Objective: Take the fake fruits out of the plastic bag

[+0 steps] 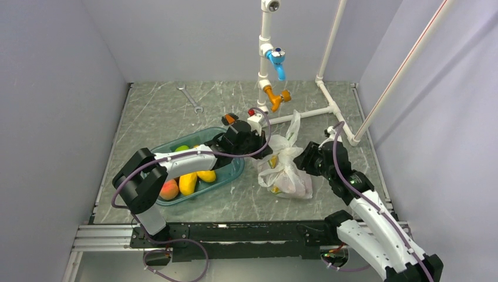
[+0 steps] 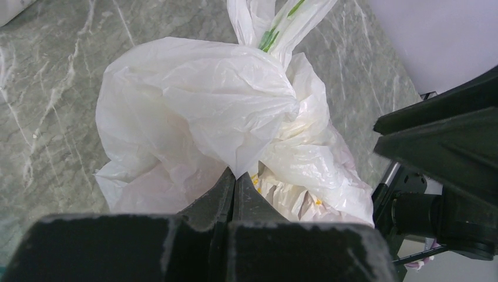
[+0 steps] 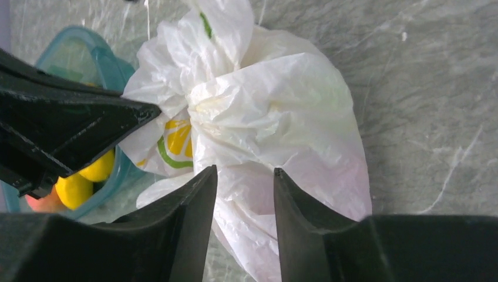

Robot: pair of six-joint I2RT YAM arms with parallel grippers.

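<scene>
The crumpled white plastic bag (image 1: 285, 176) lies on the marble counter between my grippers, its handles toward the back; any fruit inside is hidden. My left gripper is shut at the bag's left side, a thin fold of film at its tips; whether that is pinched is unclear. My right gripper hangs over the bag from the right, part open, with white film behind the gap between its fingers.
A teal tray (image 1: 217, 181) of mangoes and other fruit sits left. A wrench (image 1: 191, 100), an orange-black tool (image 1: 229, 118) and white pipes (image 1: 302, 114) with taps are behind. Counter space in front is clear.
</scene>
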